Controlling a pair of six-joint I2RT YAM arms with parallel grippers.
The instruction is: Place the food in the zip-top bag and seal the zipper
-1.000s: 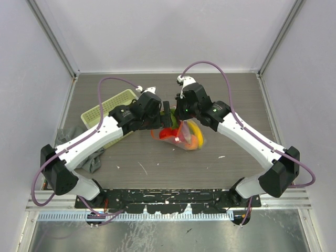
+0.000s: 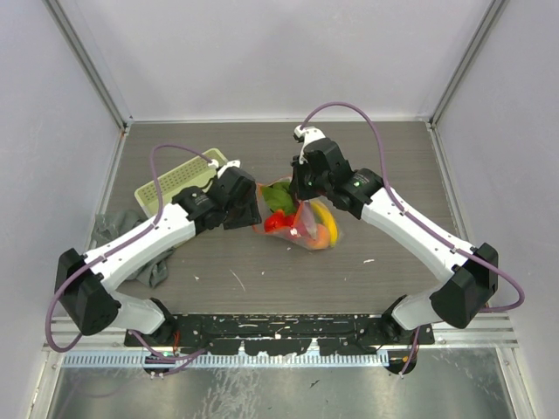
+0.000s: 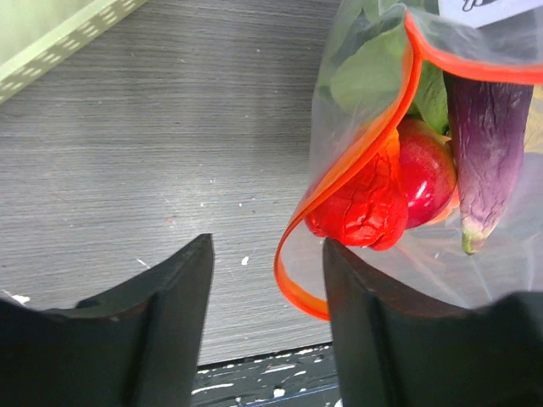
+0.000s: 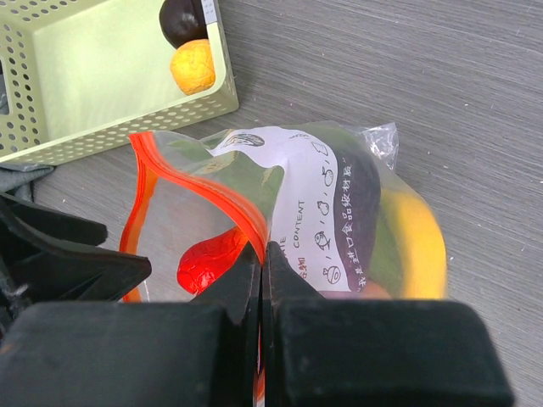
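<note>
The clear zip bag [image 2: 307,229], with orange zipper strips, stands on the table, its mouth facing left. My right gripper is shut on the bag's zipper edge [image 4: 229,197]. Inside lie a wrinkled red pepper [image 3: 366,208], a red round fruit [image 3: 426,173], a purple eggplant [image 3: 488,144], green leaves [image 2: 279,197] and a yellow banana [image 4: 413,246]. My left gripper is part open just left of the mouth, its fingers apart. The lower loop of the orange edge [image 3: 293,287] passes by its right finger; whether they touch is unclear.
A pale green basket [image 4: 153,119] stands at the left back, with a dark round item [image 4: 182,20] and an orange fruit [image 4: 193,67] in it. Grey cloth [image 2: 150,269] lies at the left. The table right of the bag is clear.
The right arm and the bag stay about where they were.
</note>
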